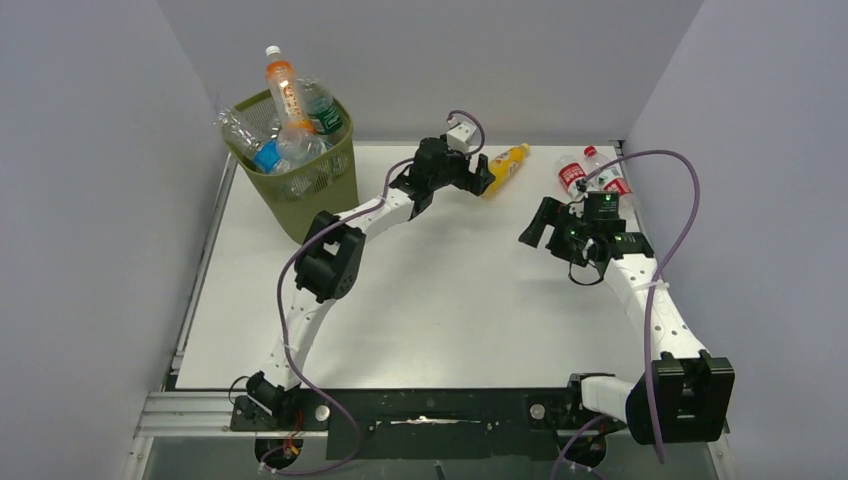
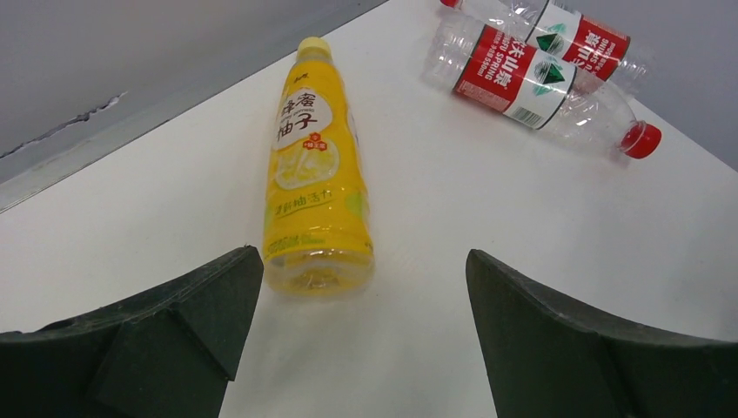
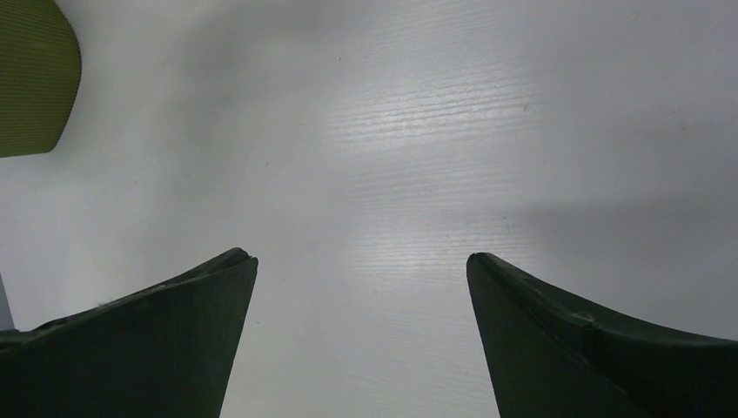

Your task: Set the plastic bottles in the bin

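Observation:
A yellow juice bottle lies on its side at the back of the table, directly ahead of my open left gripper, its base toward the fingers. Two clear red-label bottles lie at the back right. My right gripper stands open in front of them, over bare table. The green bin at the back left holds several clear bottles.
The middle and front of the white table are clear. Grey walls border the back and sides.

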